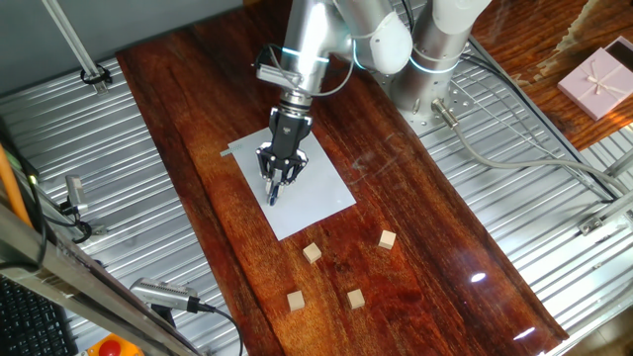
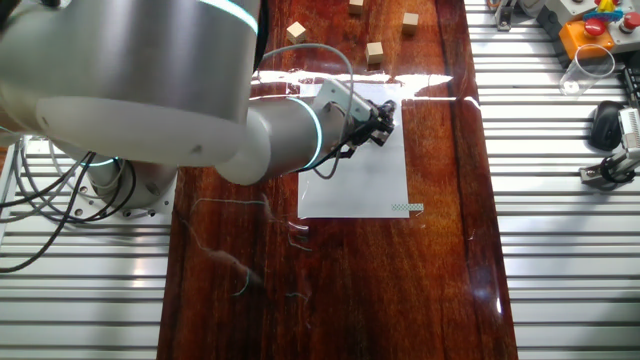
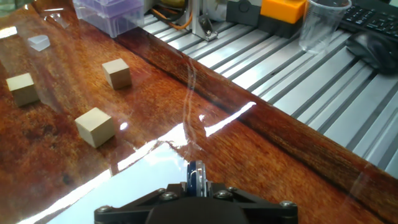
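My gripper (image 1: 276, 182) is over the left part of a white sheet of paper (image 1: 312, 193), pointing down. It is shut on a slim, dark blue and silver pen-like object (image 3: 197, 177), whose lower end (image 1: 273, 198) shows just below the fingers. Whether that end touches the paper is hard to tell. No marks can be made out on the sheet. From the second exterior view, the arm covers part of the paper (image 2: 360, 195), and the gripper (image 2: 385, 122) is near its upper right edge.
Several wooden cubes lie on the table beyond the paper, among them one cube (image 1: 313, 252) near its corner and another (image 1: 387, 239) to the right. A purple box (image 3: 115, 14) stands at the back in the wrist view. The dark wooden table (image 2: 300, 310) is otherwise mostly clear.
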